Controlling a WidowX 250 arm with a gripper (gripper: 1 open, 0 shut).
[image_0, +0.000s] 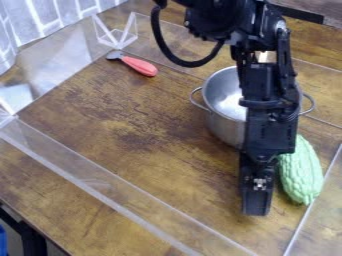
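Observation:
My gripper (257, 185) reaches down low over the wooden table in front of a steel pot (221, 105), its fingertips just left of a pale green ridged vegetable (301, 175). Whether anything is between the fingers cannot be seen clearly, nor can their opening. The pot has two loop handles and is partly hidden behind the arm.
A red-handled tool (139, 66) lies at the back left. Clear plastic barriers run along the left and right of the wooden table. The left middle of the table is free, and a white curtain stands at the top left.

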